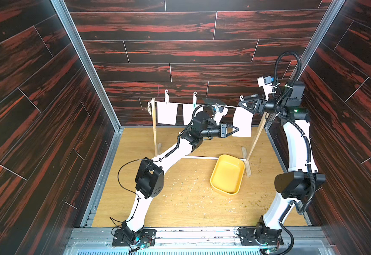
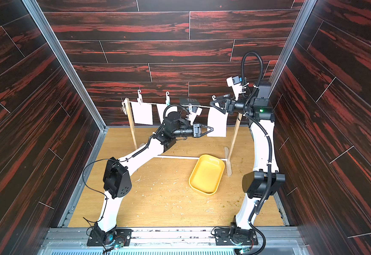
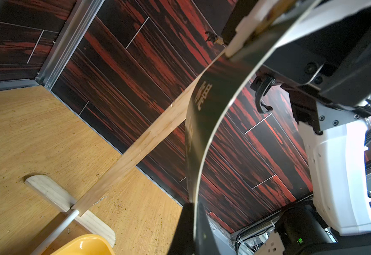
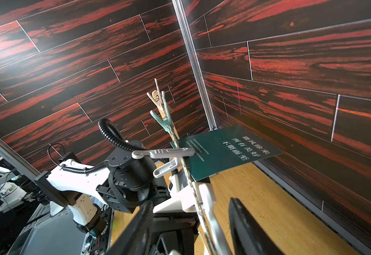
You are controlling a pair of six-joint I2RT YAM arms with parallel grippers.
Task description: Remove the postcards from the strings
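In the left wrist view a dark green postcard (image 3: 213, 97) bends up toward a white peg (image 3: 253, 25) on the string. Its lower edge lies in my left gripper, which is shut on it. From above, this rightmost postcard (image 1: 243, 123) shows its white back. My right gripper is at the string beside its peg, fingers (image 4: 245, 225) apart. Another green postcard (image 4: 223, 148) hangs by a white peg (image 4: 164, 153), tilted up behind the string. Further left hang two postcards, one (image 1: 167, 113) in full view, the other (image 1: 188, 114) partly behind my left arm.
The yellow bin (image 1: 228, 174) stands on the table by the rack's right foot (image 1: 246, 161). The rack's right wooden post (image 3: 151, 136) is close to both grippers. The table's front half is clear.
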